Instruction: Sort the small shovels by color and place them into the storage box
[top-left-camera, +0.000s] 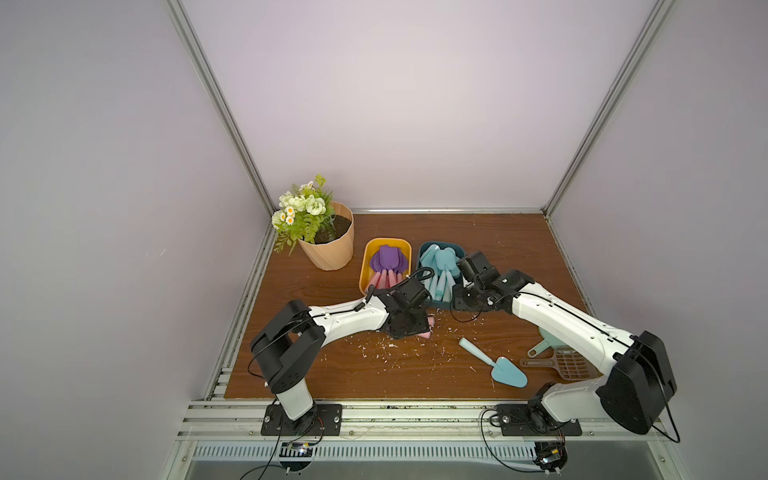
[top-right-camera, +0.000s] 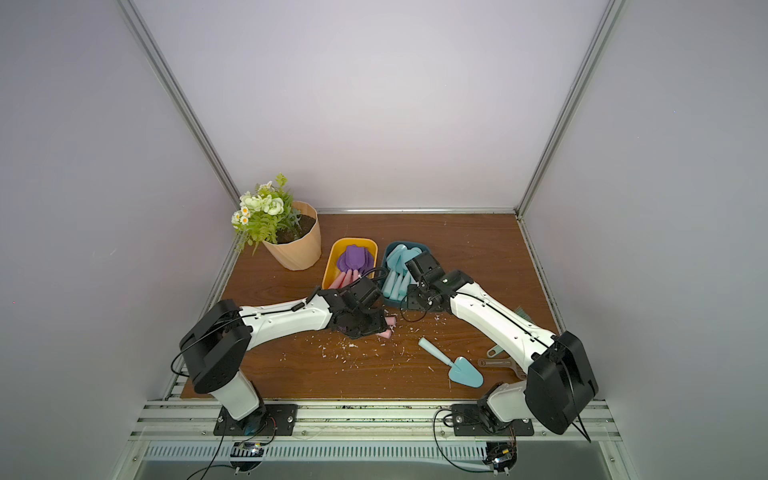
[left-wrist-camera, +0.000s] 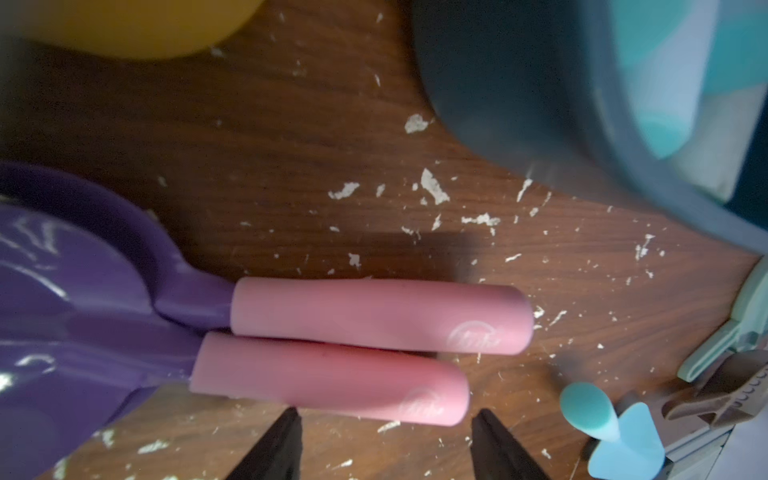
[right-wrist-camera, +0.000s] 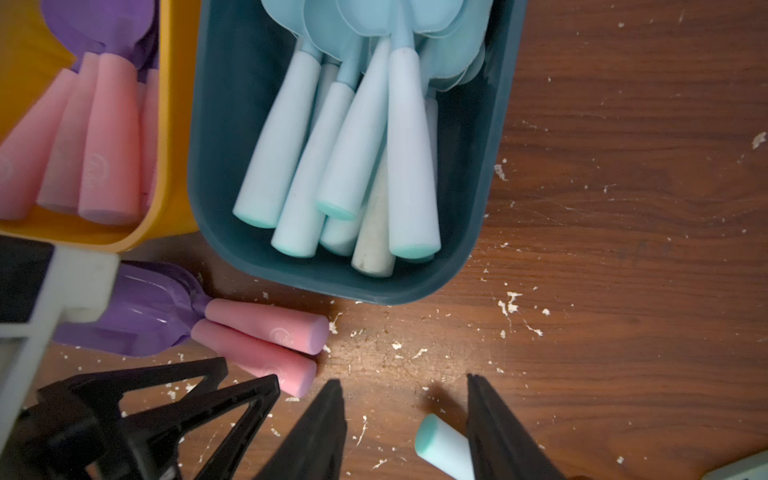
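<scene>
Two purple shovels with pink handles lie side by side on the table in front of the boxes. My left gripper hangs open just in front of those handles, nothing between its fingers. The yellow box holds several purple shovels with pink handles. In the dark teal box lie several light blue shovels. One more blue shovel rests on the table at the front right. Just in front of the teal box, my right gripper is open and empty.
At the right edge, a green tool and a brown slotted tool lie partly under my right arm. A flower pot stands at the back left. Pale flakes litter the table's middle.
</scene>
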